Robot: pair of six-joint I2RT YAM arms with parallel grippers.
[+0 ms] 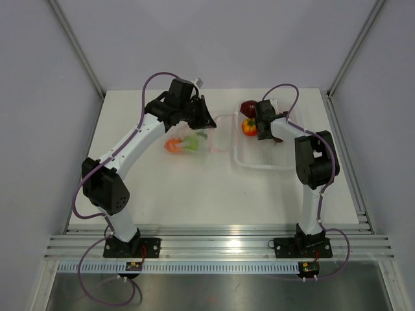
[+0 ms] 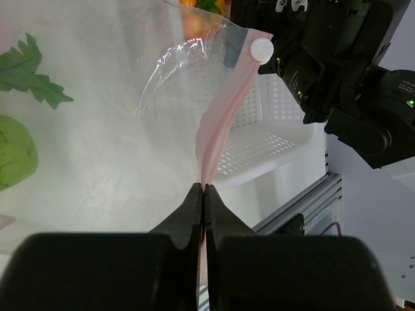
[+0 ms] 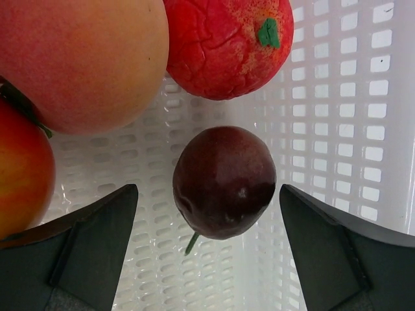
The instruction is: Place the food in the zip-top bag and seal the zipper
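The clear zip top bag (image 2: 155,97) has a pink zip edge (image 2: 224,116), which runs between the fingertips of my left gripper, shut on it. Inside the bag are a green vegetable (image 1: 190,142) and orange food (image 1: 174,145). In the right wrist view, a dark purple fruit (image 3: 224,181) with a short green stem lies in the white basket (image 3: 149,253). My right gripper is open above it, one finger on each side, with gaps left between fruit and fingers.
Close to the dark fruit are a large peach-like fruit (image 3: 84,58), a red wrinkled fruit (image 3: 227,45) and a red-orange one (image 3: 23,168). The basket's slotted wall (image 3: 350,110) rises at the right. Free table (image 1: 194,194) lies in front of the bag and basket.
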